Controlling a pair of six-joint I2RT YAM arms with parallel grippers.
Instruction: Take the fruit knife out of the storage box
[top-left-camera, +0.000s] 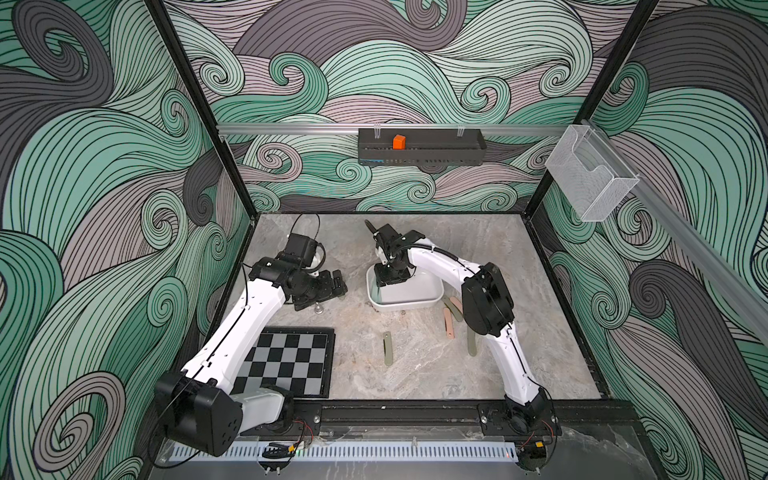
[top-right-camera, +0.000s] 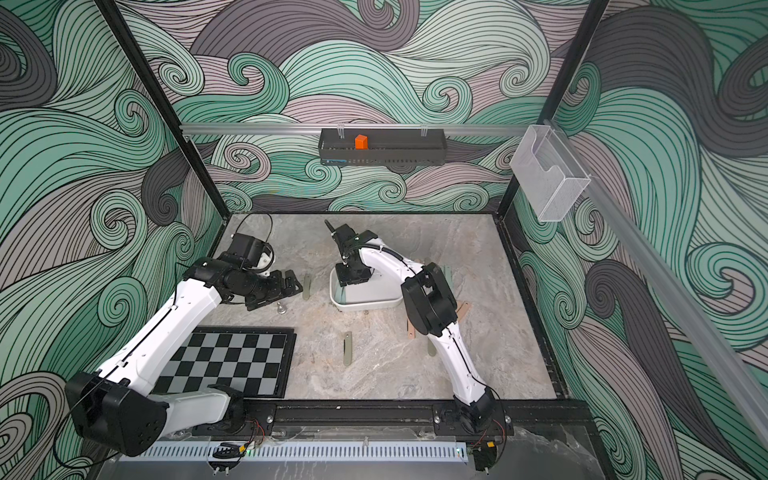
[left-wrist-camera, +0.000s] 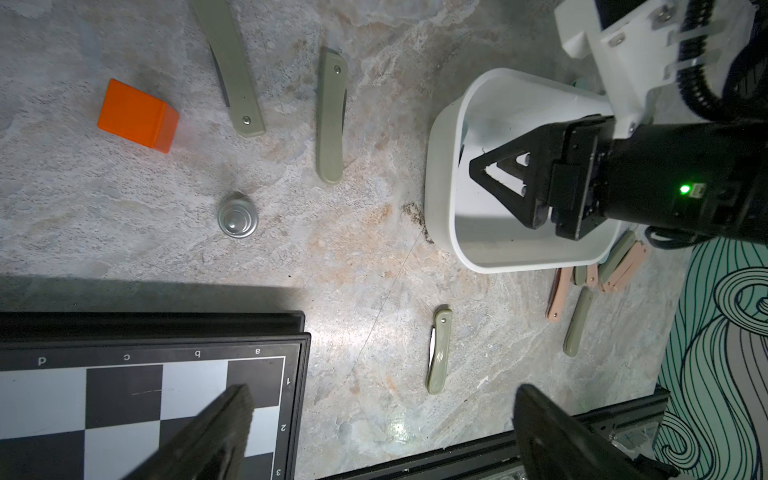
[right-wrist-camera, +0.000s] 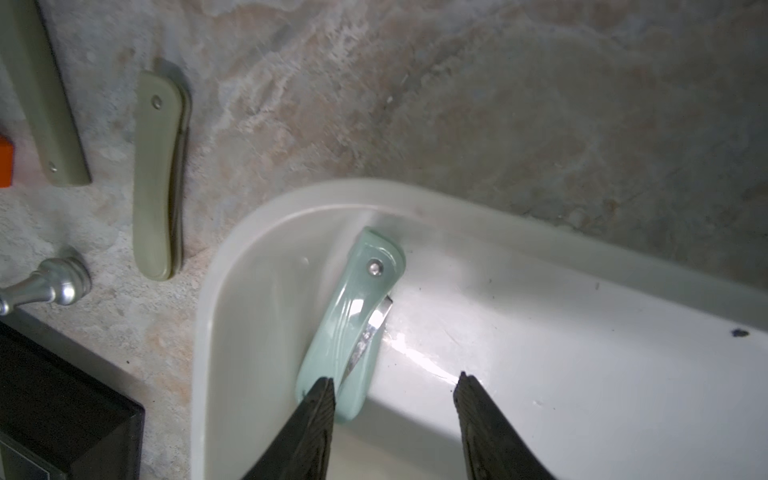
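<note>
A white storage box (right-wrist-camera: 560, 336) sits mid-table, with a mint-green folding fruit knife (right-wrist-camera: 352, 304) lying along its end wall, blade partly showing. My right gripper is over the box, its open fingers pointing toward the knife, the left one overlapping the knife's lower end in the right wrist view; nothing is held. My left gripper hangs open and empty over the table left of the box, above the area between the chessboard and the box.
Several folding knives lie around the box, including a green one (left-wrist-camera: 330, 116) on its left. An orange block (left-wrist-camera: 132, 112), a metal piece (left-wrist-camera: 237, 214) and a chessboard (left-wrist-camera: 124, 396) occupy the left side. The back of the table is clearer.
</note>
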